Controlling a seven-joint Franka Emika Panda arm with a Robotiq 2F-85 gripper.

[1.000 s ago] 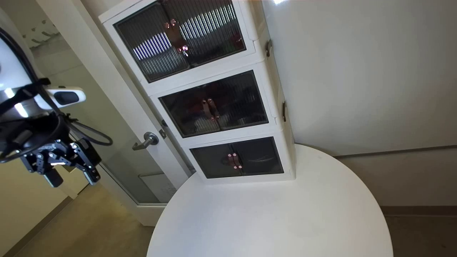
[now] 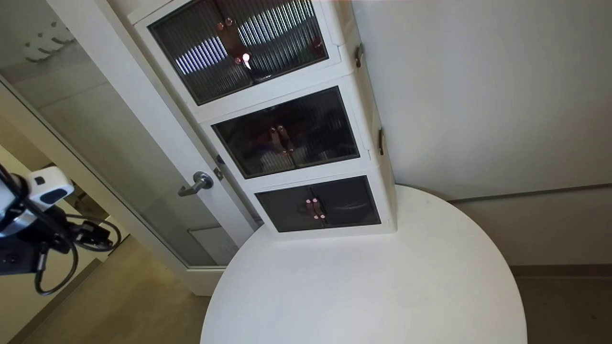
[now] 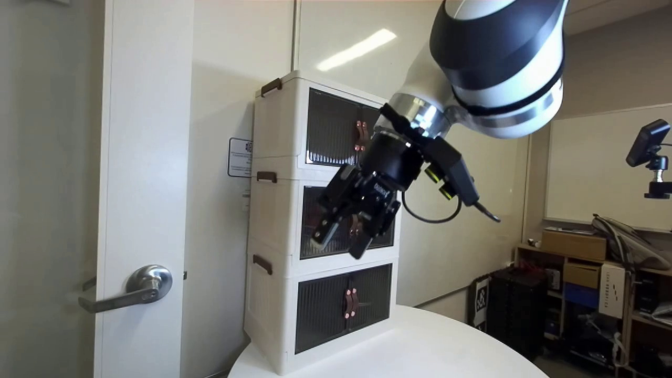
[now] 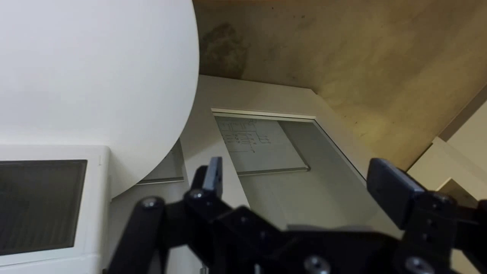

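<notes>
In the wrist view my gripper stands open, its two fingers wide apart and only the background between them. Seen in exterior view 2, the gripper [image 3: 340,242] tilts downward in front of the cabinet's middle section in the picture; how far off it is I cannot tell. A white stacked cabinet [image 2: 252,184] has three sections, each with dark ribbed double doors and brown handles. The lower doors [image 2: 344,200], middle doors [image 2: 321,129] and upper doors [image 2: 189,54] all look closed. Only part of the arm [image 2: 46,189] shows at the left of exterior view 1.
The cabinet stands on a round white table [image 2: 367,286], whose visible top is bare. A glass-panelled door with a lever handle [image 2: 198,183] stands left of it. Shelves [image 3: 573,271] line the right side in exterior view 2.
The arm has moved toward the left edge in exterior view 1 and turned, so its fingers no longer show clearly there.
</notes>
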